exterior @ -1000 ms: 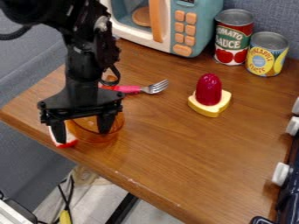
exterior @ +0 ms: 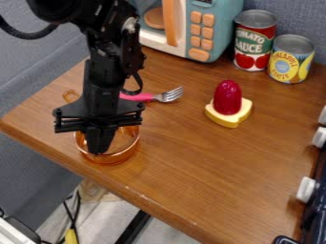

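My black gripper (exterior: 99, 124) is low over a copper-coloured pot (exterior: 114, 157) near the left front edge of the wooden table, its fingers reaching into or just above the pot's mouth; whether they hold anything is hidden. A pink-handled fork (exterior: 159, 96) lies behind it. To the right, a red oval object (exterior: 227, 96) stands on a yellow piece (exterior: 223, 117).
A red can (exterior: 253, 43) and a yellow can (exterior: 291, 62) stand at the back right, beside a teal toy microwave (exterior: 192, 24). A dark appliance (exterior: 306, 214) borders the right edge. The middle and front of the tabletop are otherwise clear.
My gripper has shifted slightly right and back. A red-and-white item seen at the pot's left a second ago is out of view now.
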